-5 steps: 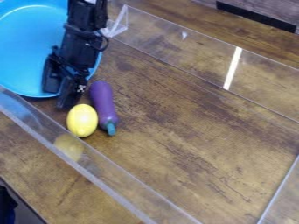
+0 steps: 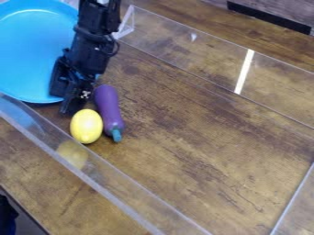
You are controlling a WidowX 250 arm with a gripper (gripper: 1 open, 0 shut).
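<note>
The black gripper (image 2: 73, 90) is low at the right side of a blue round plate or bowl (image 2: 28, 46), its arm rising to the top edge of the camera view. Its fingertips are dark and partly hidden, close above a yellow egg-shaped object (image 2: 86, 126). A purple eggplant (image 2: 108, 108) with a teal stem lies just right of the yellow object, beside the gripper. I see nothing clearly held between the fingers.
Clear plastic walls (image 2: 185, 50) border the wooden surface (image 2: 196, 138) on several sides. The middle and right of the surface are bare.
</note>
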